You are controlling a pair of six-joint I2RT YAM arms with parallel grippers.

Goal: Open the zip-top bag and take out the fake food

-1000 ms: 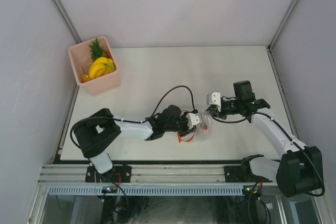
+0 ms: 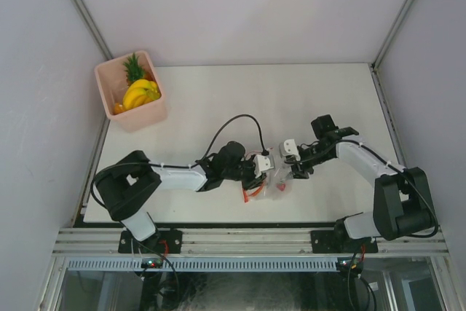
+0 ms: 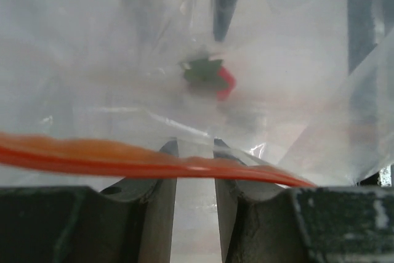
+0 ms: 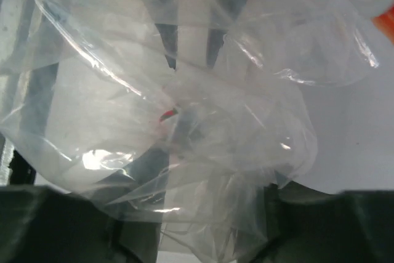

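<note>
The clear zip bag point(image 2: 273, 187) lies at the front middle between both grippers, its orange zip strip point(image 3: 154, 164) crossing above my left fingertips in the left wrist view. Inside, a fake strawberry point(image 3: 206, 78) shows through the plastic. My left gripper is at the zip edge, fingers part open; whether film is between them is unclear. My right gripper point(image 2: 300, 171) is at the bag's right end; in the right wrist view crumpled film covers the space between its fingers, which stand apart.
A pink basket point(image 2: 149, 114) holding a pineapple, bananas and other fake food sits at the back left. The back of the white table point(image 2: 240, 89) is otherwise clear.
My right arm has swung toward the front, its gripper now lower and nearer the front of the bag. The left gripper has shifted only slightly.
</note>
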